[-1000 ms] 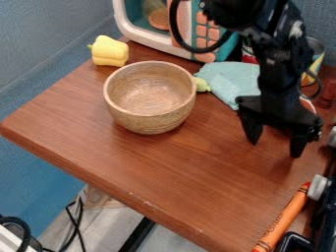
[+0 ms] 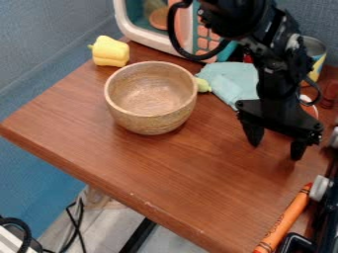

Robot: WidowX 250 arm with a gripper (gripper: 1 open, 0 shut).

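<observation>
My black gripper (image 2: 275, 146) hangs low over the right part of the wooden table (image 2: 172, 178), its two fingers spread apart with nothing visible between them. A wooden bowl (image 2: 150, 114) stands to its left, clear of it. A light blue cloth (image 2: 227, 81) lies behind the gripper, partly hidden by it.
A yellow pepper-like object (image 2: 109, 51) sits at the back left. A toy kitchen or crate (image 2: 145, 12) stands at the back. An orange crayon-like stick (image 2: 283, 223) lies along the right edge. The front middle of the table is clear.
The arm has shifted very slightly over the last second; otherwise nothing has visibly changed.
</observation>
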